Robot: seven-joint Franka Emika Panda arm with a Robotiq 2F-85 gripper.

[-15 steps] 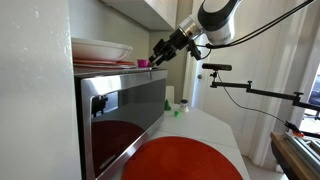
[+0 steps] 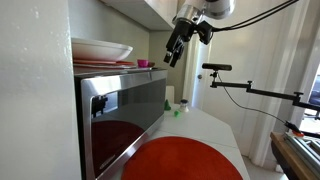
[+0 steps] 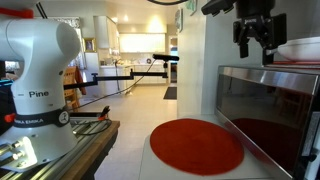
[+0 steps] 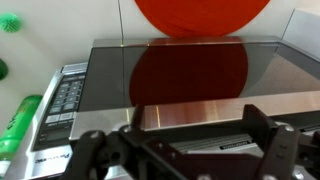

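Observation:
In exterior view 1 my gripper (image 2: 173, 60) hangs in the air, pointing downward near the upper front of the silver microwave (image 2: 122, 105). In exterior view 2 the gripper (image 3: 255, 55) is above the front of the microwave (image 3: 265, 112), clear of it. The wrist view shows dark fingers (image 4: 137, 118) spread wide, with empty space between them. Beyond them are the microwave's dark door (image 4: 110, 78) and its keypad (image 4: 66, 95). The door looks closed. On the microwave's top rest a pink cup (image 2: 142, 63) and a large white dish (image 2: 100, 52).
A round red mat (image 2: 180, 160) lies on the white counter (image 2: 205, 125) before the microwave. A green bottle (image 4: 20, 125) and a small green ball (image 4: 10, 22) are at the wrist view's left. Counter space beyond the mat is mostly bare.
The gripper has moved right in exterior view 1, away from the pink cup. The cup, dish and mat have stayed in place.

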